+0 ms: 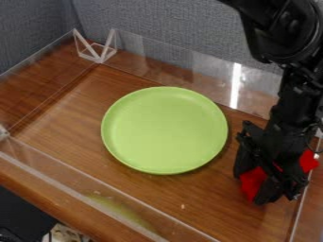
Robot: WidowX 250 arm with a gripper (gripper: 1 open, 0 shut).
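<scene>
A black gripper (270, 170) hangs low over the right side of the wooden table, just right of a round green plate (164, 130). Its fingers surround a red object (252, 184), whose parts show between and beside the dark fingers. Most of that object is hidden, and I cannot tell whether the fingers are closed on it.
Clear acrylic walls edge the wooden table (76, 113), with a white bracket (94, 49) at the back left corner. The left part of the table is bare.
</scene>
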